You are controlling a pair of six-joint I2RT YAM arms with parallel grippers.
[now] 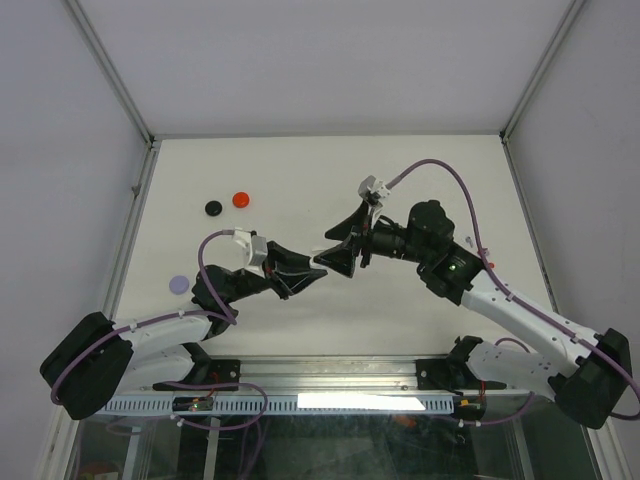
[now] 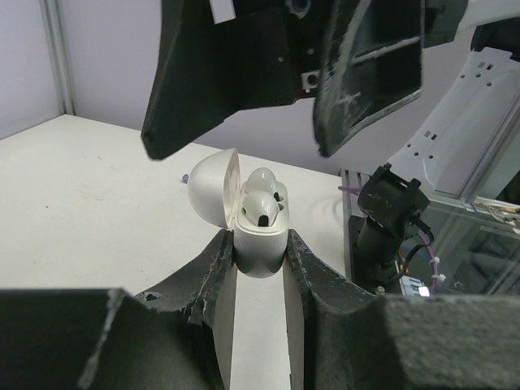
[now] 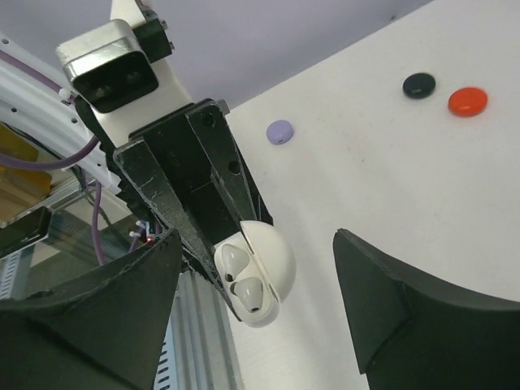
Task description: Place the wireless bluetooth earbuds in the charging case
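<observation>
My left gripper is shut on the white charging case, which is held up with its lid swung open. Two white earbuds sit side by side in the case: one earbud and another earbud. In the left wrist view they show as rounded white tops inside the rim. My right gripper stands open, its fingers spread wide with nothing between them, just above the case. From the top view, the right gripper largely covers the case.
A black disc, a red disc and a purple disc lie on the left of the white table. Small coloured bits rest by the right edge, partly behind the right arm. The back of the table is clear.
</observation>
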